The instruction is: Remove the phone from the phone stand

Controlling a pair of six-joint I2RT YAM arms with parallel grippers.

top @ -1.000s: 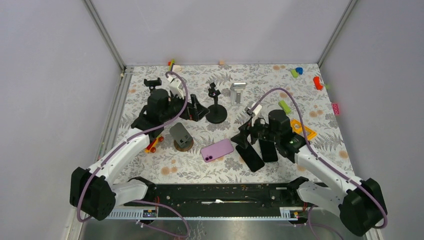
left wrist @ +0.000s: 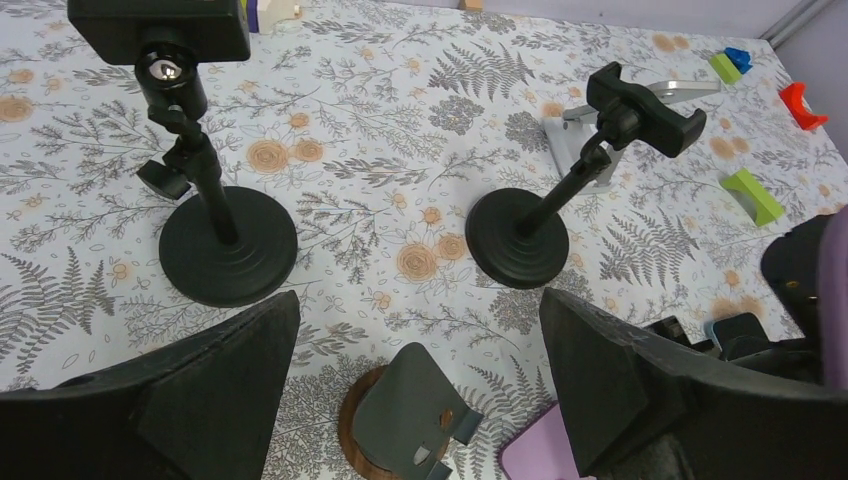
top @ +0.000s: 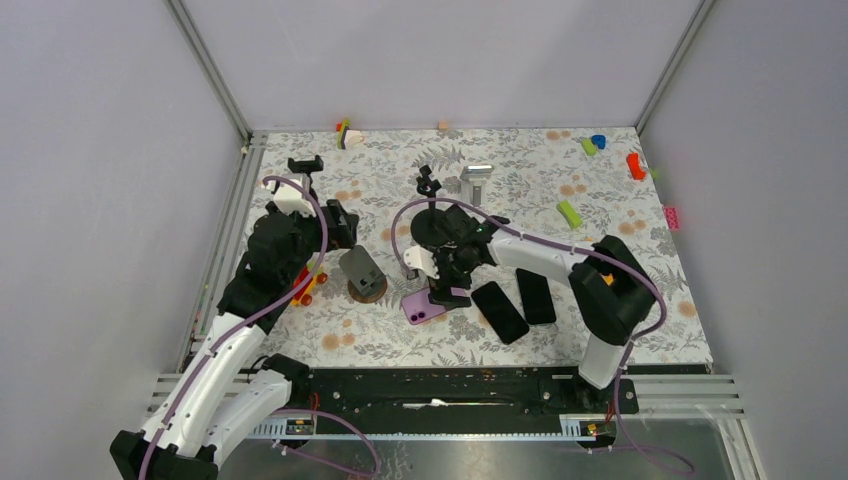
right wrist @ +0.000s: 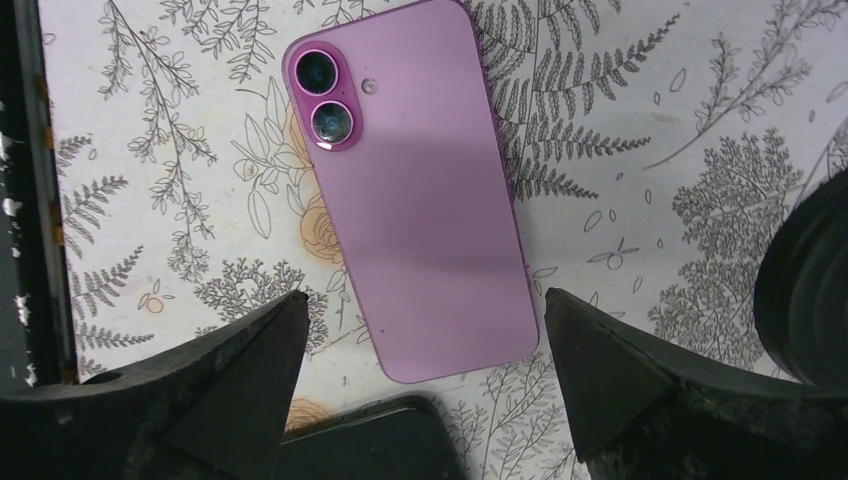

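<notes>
A pink phone (right wrist: 430, 210) lies camera side up, flat on the patterned table, near the middle front. Over its right end hovers my right gripper, open, the phone showing between its parted fingers. Two black phones (top: 500, 312) lie to the right. The grey phone stand (left wrist: 405, 405) on a round wooden base holds no phone. Black round-based stands (left wrist: 228, 245) and a silver stand (top: 476, 185) also stand bare. My left gripper is open and empty, above and behind the grey stand in the top view.
Toy pieces lie at the left, including a red and yellow one (top: 308, 288) beside the left arm. A green block (top: 569, 214) and a red piece (top: 636, 166) lie on the right. The back middle of the table is mostly clear.
My right gripper has moved left, from over the black phones to over the pink phone. My left gripper has drawn back to the left. The phones and stands have not moved.
</notes>
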